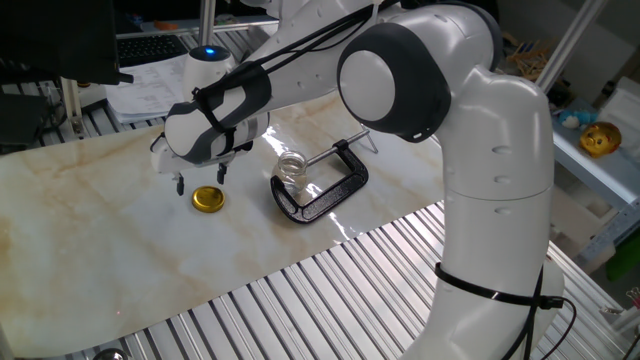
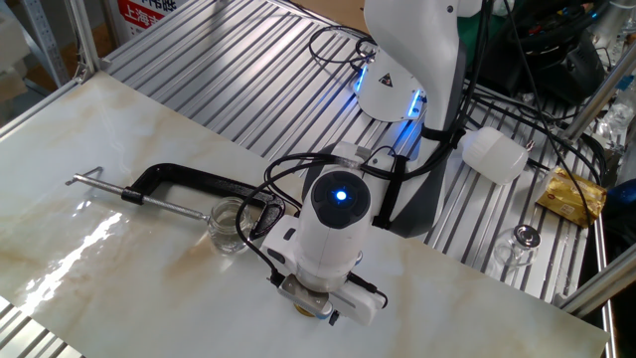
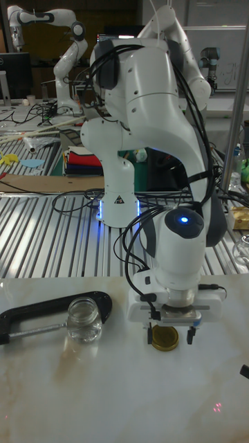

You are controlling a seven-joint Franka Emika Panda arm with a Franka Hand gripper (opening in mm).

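A gold round lid [image 1: 208,199] lies flat on the marble-patterned board [image 1: 90,250], and in the third view the same lid [image 3: 163,339] shows behind and between my fingers. My gripper [image 1: 201,182] hangs just above it, pointing down, its fingers spread wide with nothing between them. From the front, the gripper [image 3: 170,335] has one finger to each side of the lid. An open glass jar [image 3: 84,320] is held in a black C-clamp [image 1: 322,196] on the board. In the second view my hand hides most of the lid.
Bare board lies around the lid, away from the clamp. The clamp's screw [image 2: 164,206] sticks out past the jar. Ribbed metal decking [image 1: 290,305] borders the board. A small jar with a dark lid [image 2: 524,239] and a gold packet [image 2: 570,195] stand near the base.
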